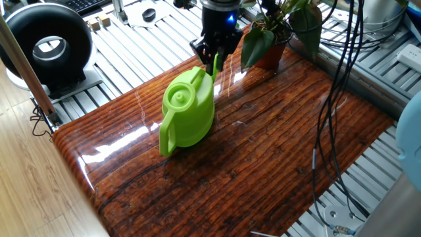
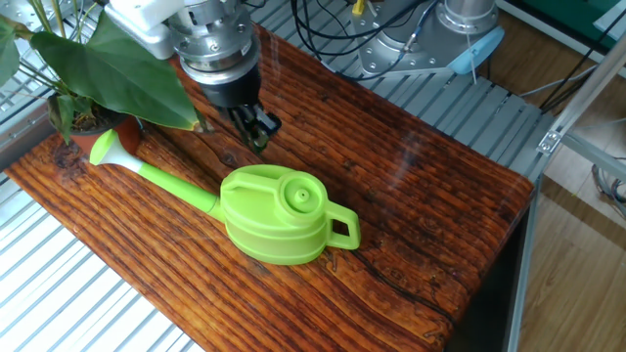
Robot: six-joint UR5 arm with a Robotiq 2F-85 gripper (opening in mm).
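A bright green watering can (image 1: 194, 112) stands upright on the brown wooden board (image 1: 263, 151). Its loop handle (image 2: 344, 227) and its long spout (image 2: 176, 186), tipped with a green rose (image 2: 104, 148), point in opposite directions. In exterior view 1 the black gripper (image 1: 214, 68) points down and overlaps the spout, hiding much of it. Exterior view 2 shows the gripper (image 2: 258, 140) apart from the can in the picture, with bare board visible between them. How wide its fingers stand is unclear from these angles, and nothing held shows.
A potted plant (image 2: 103, 137) with broad leaves (image 2: 117, 73) sits close to the spout's end. Black cables (image 1: 335, 99) hang over the board's right side in exterior view 1. A black ring-shaped object (image 1: 49, 49) stands off the board. Much of the board is bare.
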